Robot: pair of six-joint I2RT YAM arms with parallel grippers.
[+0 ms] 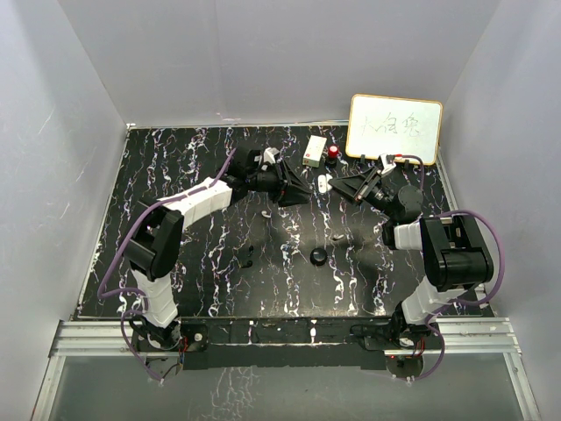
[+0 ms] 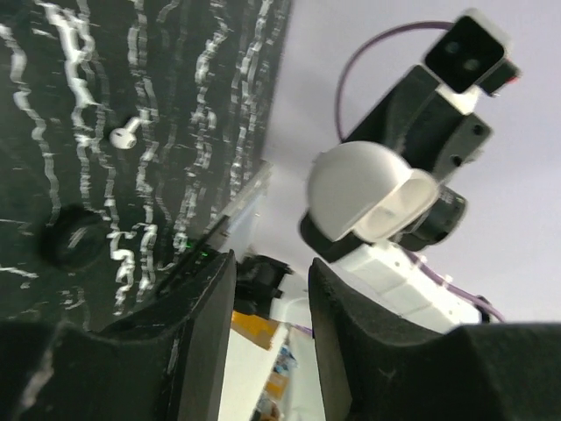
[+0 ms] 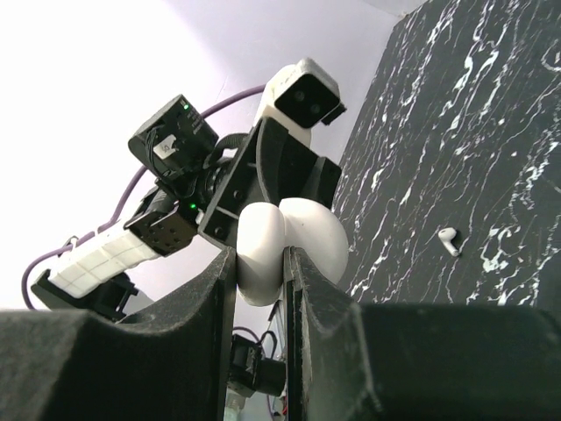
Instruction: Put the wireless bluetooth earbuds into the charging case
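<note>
The white charging case [image 1: 323, 183] hangs at the tips of my right gripper [image 1: 333, 184], which is shut on it; in the right wrist view the case [image 3: 260, 250] shows its rounded white body. In the left wrist view the case [image 2: 355, 189] appears with its lid raised. My left gripper is open, its fingers empty and a little apart from the case. Two white earbuds lie on the dark marbled table; in the top view small white pieces [image 1: 266, 213] lie either side below the grippers.
A box [image 1: 314, 151], a red-capped item [image 1: 332, 153] and a whiteboard [image 1: 393, 127] stand at the back. A black round object [image 1: 318, 256] sits at front centre, a small dark item [image 1: 247, 256] to its left. The table between is mostly clear.
</note>
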